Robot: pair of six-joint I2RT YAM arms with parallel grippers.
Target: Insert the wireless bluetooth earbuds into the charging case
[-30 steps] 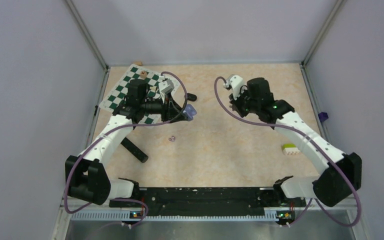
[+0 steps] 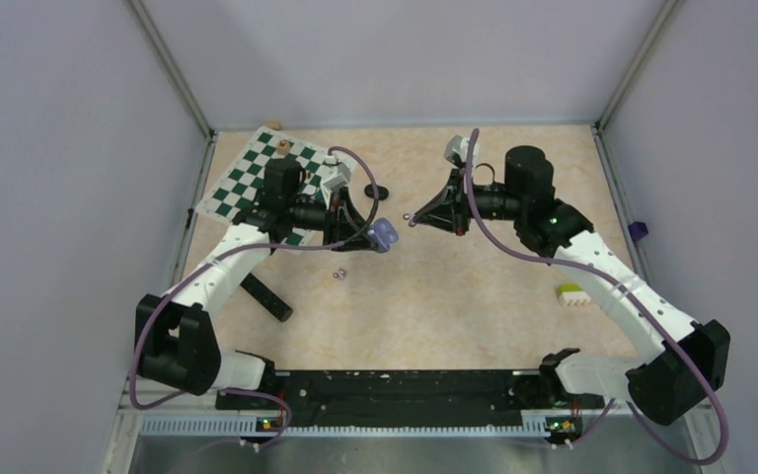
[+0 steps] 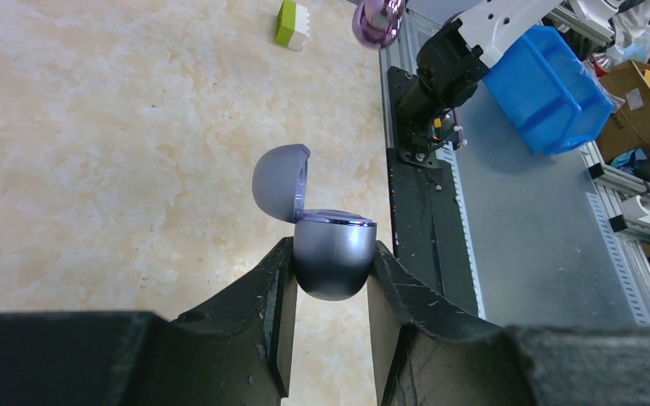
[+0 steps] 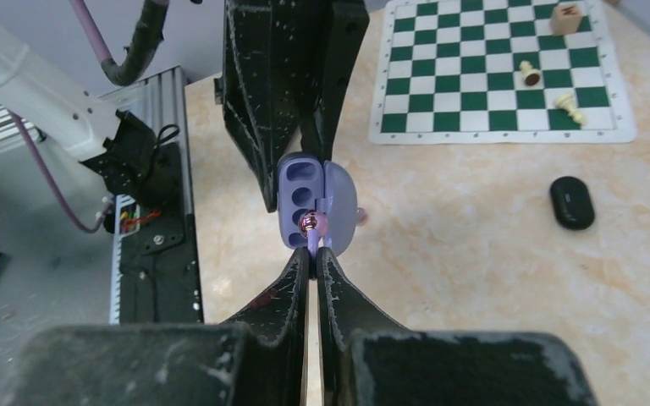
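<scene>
The lavender charging case (image 3: 334, 258) has its lid raised, and my left gripper is shut on its body, holding it above the table. In the right wrist view the open case (image 4: 299, 196) shows its hollows turned toward my right gripper. That gripper is shut on the thin stem of one purple earbud (image 4: 311, 224), whose round head points toward the case; in the top view a gap lies between this earbud (image 2: 411, 219) and the case (image 2: 383, 235). A second earbud (image 2: 340, 275) rests on the table below the left gripper.
At the upper left lies a green-and-white chessboard (image 2: 247, 180) with pieces on it. A black mouse (image 2: 376, 192) sits behind the case. One green-and-white block (image 2: 573, 294) is at the right; the table's middle front is bare.
My right gripper has swung left toward the case with the earbud and turned to face it. The left gripper, still on the case, has shifted slightly right and forward.
</scene>
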